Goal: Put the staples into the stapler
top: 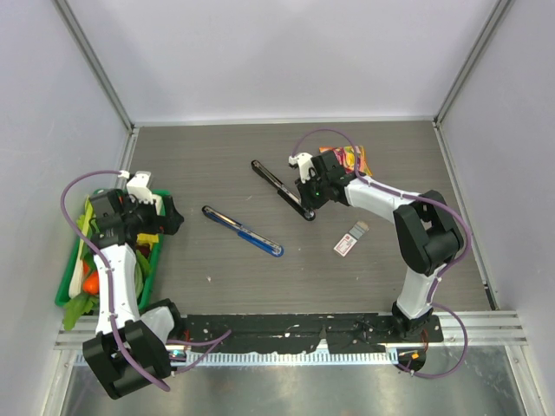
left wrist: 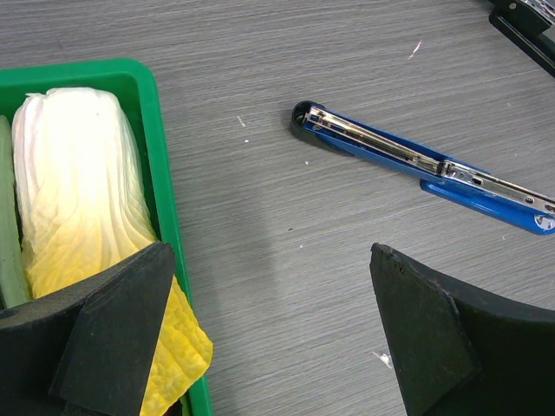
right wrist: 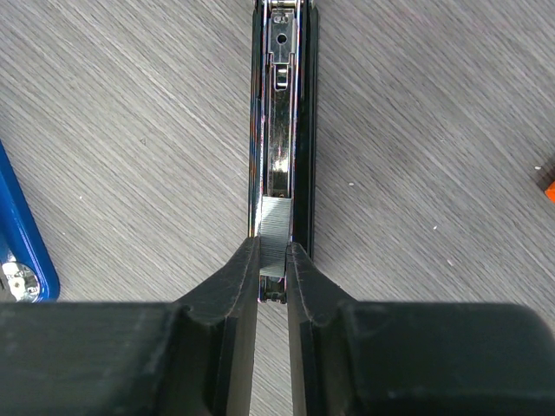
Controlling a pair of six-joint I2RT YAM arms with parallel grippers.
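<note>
A black stapler lies opened flat at the top middle; in the right wrist view its metal channel runs vertically. My right gripper is shut on a grey staple strip held at the near end of that channel. A blue stapler lies opened to the left of it. My left gripper hangs open over the green bin at left, empty. A staple box lies right of centre.
A green bin of vegetables sits at the left. A colourful packet lies behind my right arm. The middle front of the table is clear.
</note>
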